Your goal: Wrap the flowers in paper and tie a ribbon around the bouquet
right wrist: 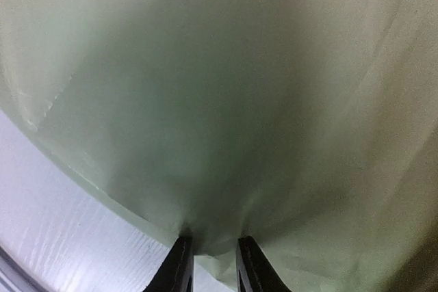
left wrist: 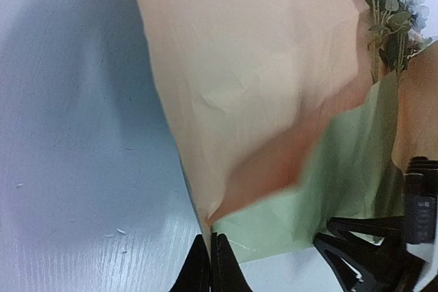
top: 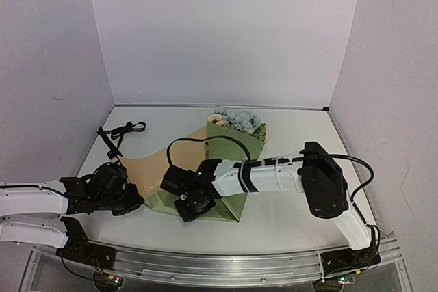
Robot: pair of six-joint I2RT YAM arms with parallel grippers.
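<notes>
The wrapping paper, tan on one face (top: 145, 170) and green on the other (top: 220, 147), is spread across the table. Blue and pale fake flowers (top: 241, 120) show at its back end; their stems (left wrist: 375, 52) run down into the paper. My left gripper is shut on the paper's left corner, and the paper there is lifted and curved. Over the front part of the green side is my right gripper, its fingers apart, close to the paper's front edge. Whether the right fingers touch the paper, I cannot tell.
A black ribbon (top: 123, 130) lies loose at the back left of the table. My right forearm (top: 274, 176) crosses above the paper and hides part of it. Bare table (top: 301, 217) is free on the right, with a metal rail (top: 226, 259) along the front.
</notes>
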